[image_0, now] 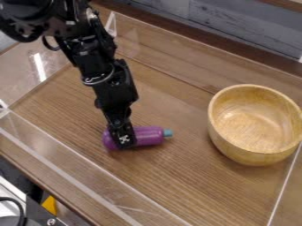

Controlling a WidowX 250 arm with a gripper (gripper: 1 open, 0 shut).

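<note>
A purple bottle [147, 135] with a teal cap lies on its side on the wooden surface, low in the middle of the camera view. My black gripper [122, 132] reaches down from the upper left onto the bottle's left part, its fingers over and around it. Whether they grip the bottle is hard to tell, as the dark parts overlap.
A large light wooden bowl [253, 150] sits to the right, apart from the bottle. The surface [177, 185] is clear in front and behind. A pale wall runs along the back, and cables show at the bottom left corner.
</note>
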